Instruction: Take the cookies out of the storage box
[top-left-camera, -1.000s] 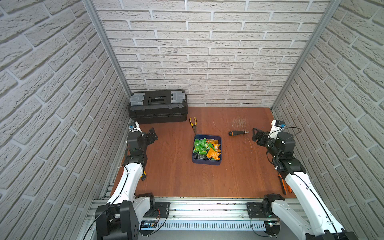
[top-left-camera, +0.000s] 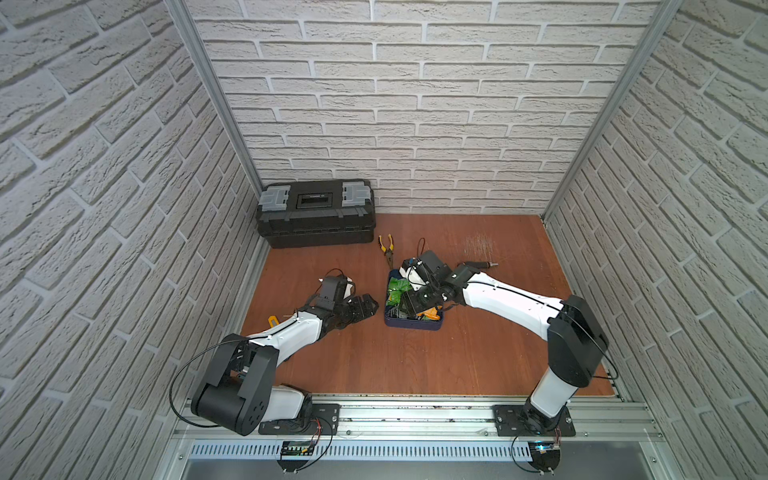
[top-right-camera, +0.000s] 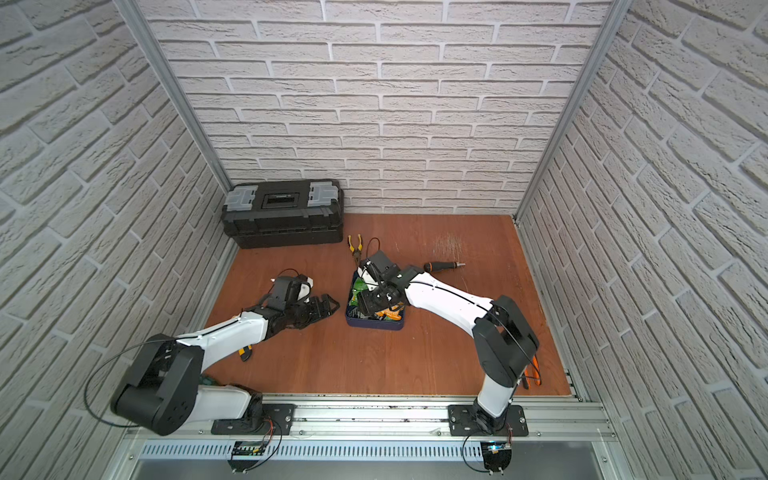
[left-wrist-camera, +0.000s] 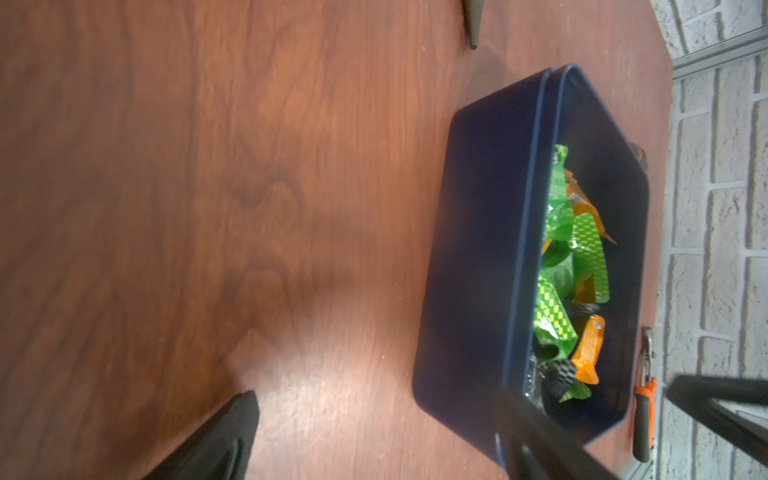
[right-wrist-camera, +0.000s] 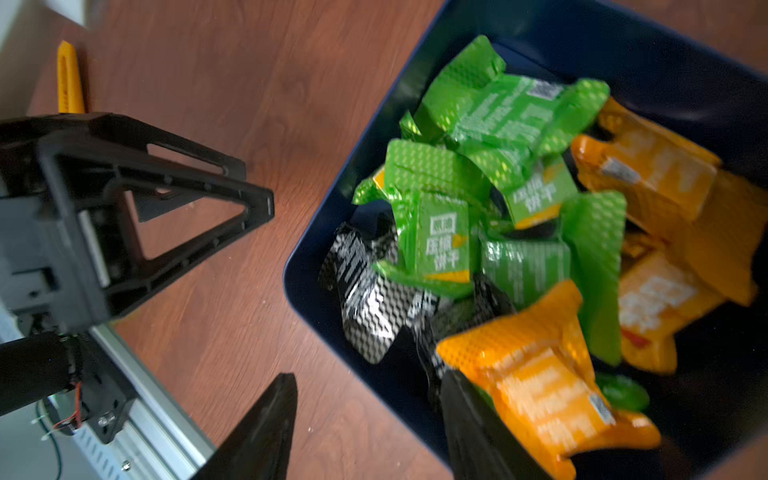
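The navy storage box (left-wrist-camera: 480, 256) stands mid-table, full of wrapped cookies: green packets (right-wrist-camera: 444, 236), orange ones (right-wrist-camera: 548, 392) and black checkered ones (right-wrist-camera: 372, 312). My right gripper is over the box's near part, fingers apart, beside an orange and a black packet, nothing seen held. My left gripper stands open just left of the box, low over the table, with nothing between its fingers.
A black toolbox (top-left-camera: 316, 224) stands at the back left. Pliers (top-left-camera: 386, 244) lie behind the box, a screwdriver (top-right-camera: 442, 265) to its right, more tools at the sides. The near middle table (top-left-camera: 412, 360) is clear.
Both arms have moved inward from the sides: my left gripper rightward to beside the box, my right gripper leftward to over it.
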